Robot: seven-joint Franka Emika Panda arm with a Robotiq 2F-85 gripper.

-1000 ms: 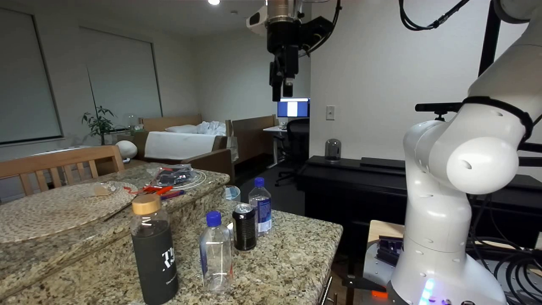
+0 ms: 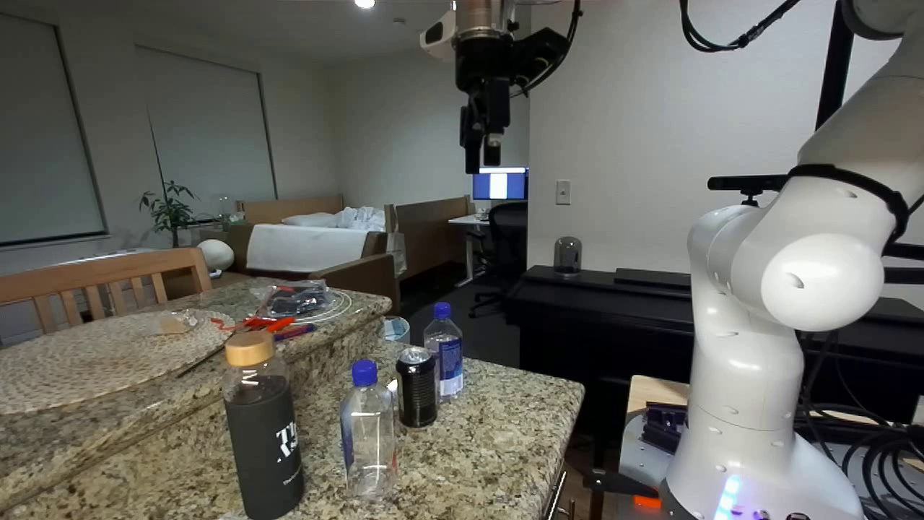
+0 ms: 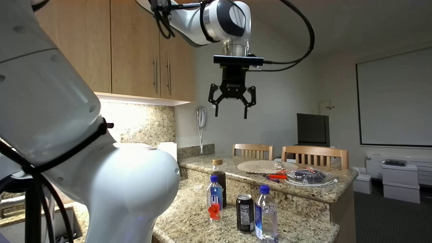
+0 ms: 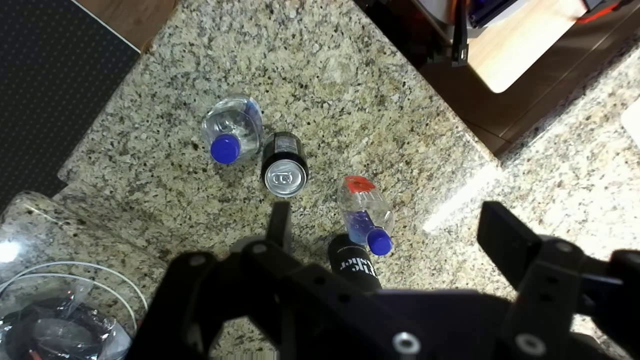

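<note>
My gripper (image 3: pixel 231 115) hangs high above the granite counter, pointing down, its fingers wide apart with nothing between them. Below it stand a black can (image 3: pixel 245 213), a blue-capped water bottle (image 3: pixel 266 216) close beside the can, and a second blue-capped bottle (image 3: pixel 215 196) bearing a red mark. Behind that second bottle is a dark bottle with a wooden cap (image 2: pixel 265 442). From the wrist view, the can (image 4: pixel 285 165) and the clear bottle (image 4: pixel 232 132) lie left of centre. The red-marked bottle (image 4: pixel 366 210) appears between my fingertips, far below, and my gripper hides part of the dark bottle (image 4: pixel 352 262).
A raised granite ledge (image 3: pixel 336 190) carries a woven mat (image 3: pixel 259 166), red-handled tools (image 3: pixel 278 176) and a bagged bundle with white cable (image 3: pixel 309 177). Wooden cabinets (image 3: pixel 133 48) hang near the arm. The counter's corner (image 2: pixel 554 394) is bare.
The gripper's fingertips have shifted very slightly in the exterior view. The bottles and can stand where they were.
</note>
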